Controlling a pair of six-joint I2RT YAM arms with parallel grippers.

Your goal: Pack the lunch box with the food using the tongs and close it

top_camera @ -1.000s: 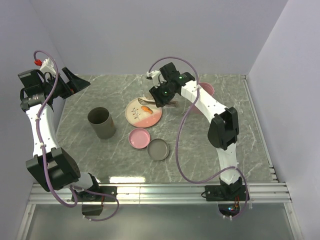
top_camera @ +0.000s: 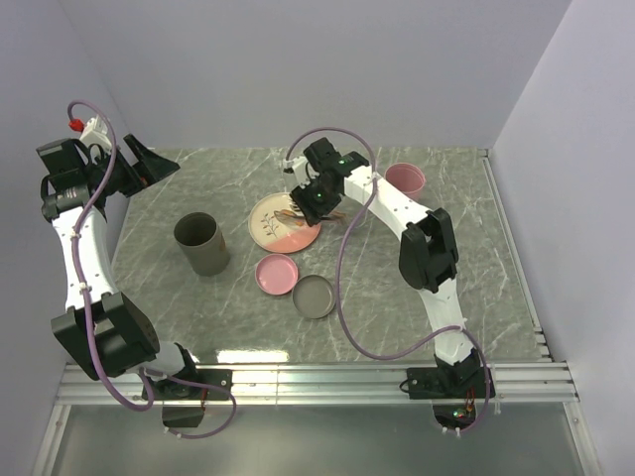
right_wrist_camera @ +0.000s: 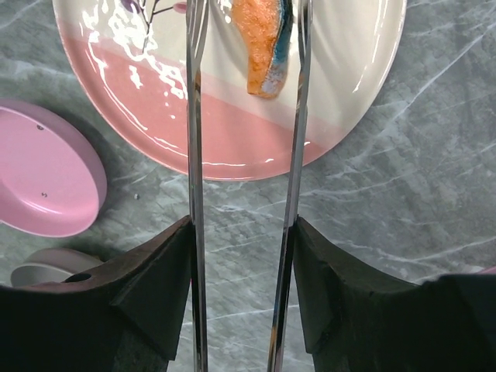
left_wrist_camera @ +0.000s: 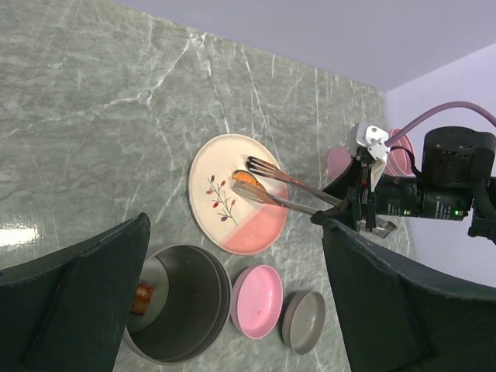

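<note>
The cream and pink plate (top_camera: 268, 223) lies at the back middle. On it rests an orange piece of food (right_wrist_camera: 263, 46), between the two arms of the metal tongs (right_wrist_camera: 194, 155). My right gripper stands wide, one tong arm along the inner side of each finger; the tong arms are spread, apart from each other. In the left wrist view, the tong ends (left_wrist_camera: 267, 170) reach over the plate on either side of the food. My left gripper (top_camera: 156, 166) is open and empty, raised at the left, away from the plate.
A tall dark grey container (top_camera: 201, 248) stands left of the plate; a brown food piece (left_wrist_camera: 142, 298) shows inside it. In front of the plate are a pink bowl (top_camera: 277, 274) and a grey bowl (top_camera: 314, 297). Another pink container (top_camera: 405, 179) sits at the back right.
My right arm has moved left and slightly toward the front with the tongs, whose ends are now around the orange food. The left arm and the containers have not moved.
</note>
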